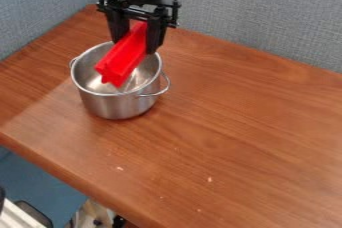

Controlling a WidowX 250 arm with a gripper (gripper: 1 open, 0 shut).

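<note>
A black gripper (136,28) at the upper left is shut on a red block (123,54), a long piece tilted down toward the lower left. The block hangs over the opening of a steel pot (102,102) with wire handles, its lower end appearing inside the rim. Whether it touches the pot I cannot tell.
The wooden table (241,132) is clear to the right and in front of the pot. Grey padded walls stand behind. Past the table's lower left edge is a blue floor with some partly visible objects.
</note>
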